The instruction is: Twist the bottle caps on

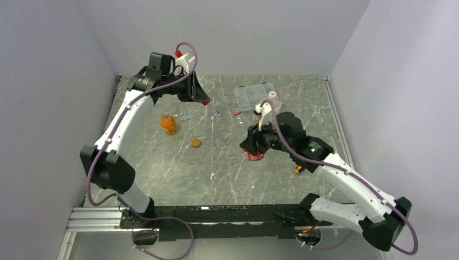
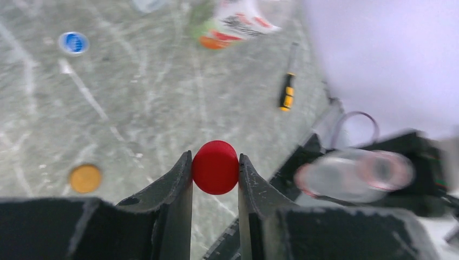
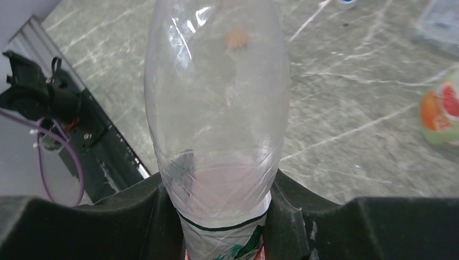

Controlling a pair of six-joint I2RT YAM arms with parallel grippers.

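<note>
My left gripper is shut on a red bottle cap (image 2: 215, 167), raised over the upper-left table in the top view (image 1: 205, 102). My right gripper holds a clear bottle with a red-and-white label (image 3: 216, 103) around its body, roughly level over the middle-right in the top view (image 1: 253, 151). Loose on the table lie a blue cap (image 1: 217, 112) and a gold cap (image 1: 196, 143). An orange jar (image 1: 169, 125) stands at the left.
A clear compartment box (image 1: 249, 96) is at the back right, with another bottle (image 2: 238, 19) near it. A screwdriver (image 2: 287, 92) lies at the right. The front-left table is mostly clear.
</note>
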